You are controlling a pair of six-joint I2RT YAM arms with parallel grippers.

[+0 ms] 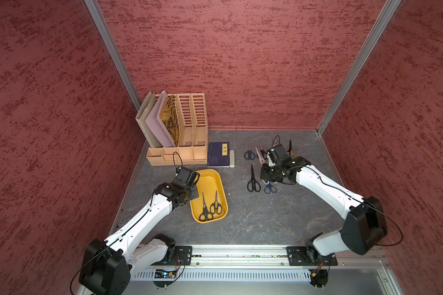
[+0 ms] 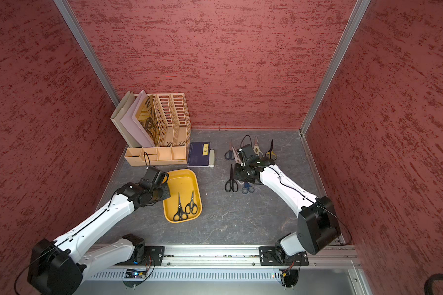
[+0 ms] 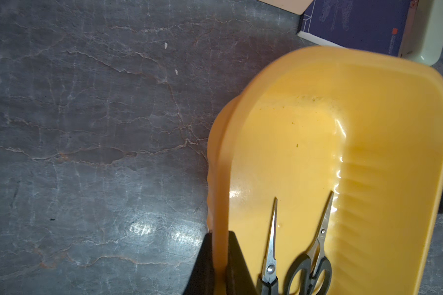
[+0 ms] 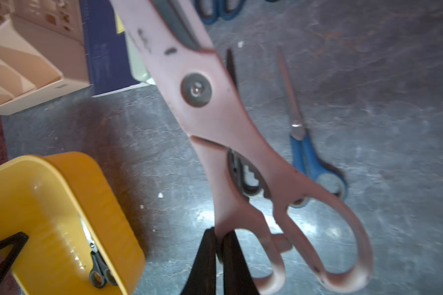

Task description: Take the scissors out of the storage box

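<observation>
Large pink kitchen scissors hang in my right gripper, which is shut on a finger loop of theirs. They are outside the yellow storage box, above the table to its right, their blades toward the back wall. My left gripper is shut on the left rim of the box. Two black-handled scissors lie inside on the box floor: one with narrow blades at left, the other beside it at right. Their lower handles are cut off in the left wrist view.
Black scissors and blue-handled scissors lie on the table near my right gripper. Further back is a row of several scissors, yellow-black ones at its right end. A notebook and an organiser stand behind the box. The front right table is clear.
</observation>
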